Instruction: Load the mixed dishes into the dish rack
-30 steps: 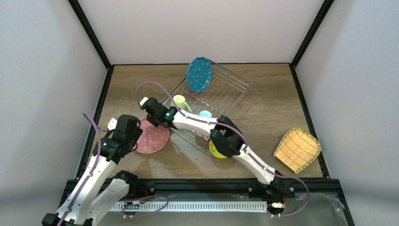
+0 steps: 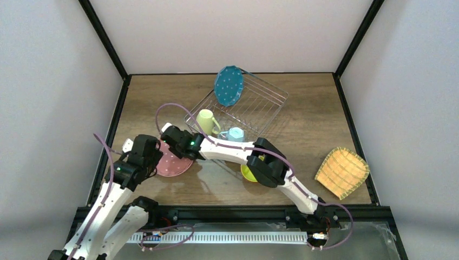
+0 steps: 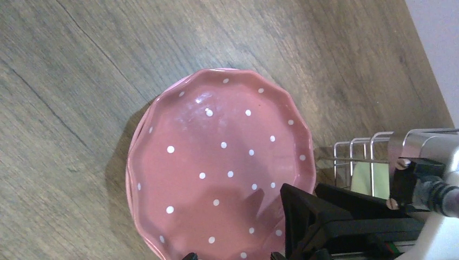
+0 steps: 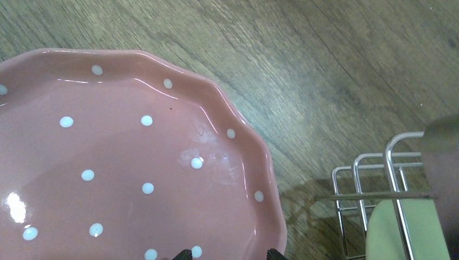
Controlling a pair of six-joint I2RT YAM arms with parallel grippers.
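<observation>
A pink plate (image 3: 227, 157) with white dots lies on the table at the left, and a second pink edge (image 3: 131, 200) shows beneath it. My left gripper is over the plate's near part, its fingertips apart and nothing seen gripped. From the right, my right gripper reaches the same plate, open, one fingertip by the rim. Contact cannot be told. The wire dish rack (image 2: 262, 100) holds a blue dotted plate (image 2: 228, 86), a light green mug (image 2: 204, 120) and a light blue cup (image 2: 236, 134).
A yellow-green dish (image 2: 247, 174) sits partly under my right arm. The yellow checked cloth (image 2: 342, 172) lies at the far right. Clear table lies between arm and cloth. Both grippers are close together over the plate.
My right gripper and forearm have come toward the table's front, over the plate. The left arm has shifted only slightly. The pink plate appears to be in about the same place as before.
</observation>
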